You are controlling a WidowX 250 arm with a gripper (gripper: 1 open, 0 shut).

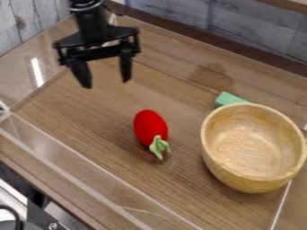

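The black gripper [96, 58] hangs over the upper left of the table, its fingers spread apart with no object visible between them. Below and to its right a red object [151, 128] with a pale green tip, like a toy vegetable, lies on the wooden table [84, 135], apart from the gripper.
A wide yellow-tan bowl [252, 148] occupies the right side. A small green block [228, 101] lies just behind it, partly beside its rim. The back of the table is clear. Dark cables show at the lower left corner.
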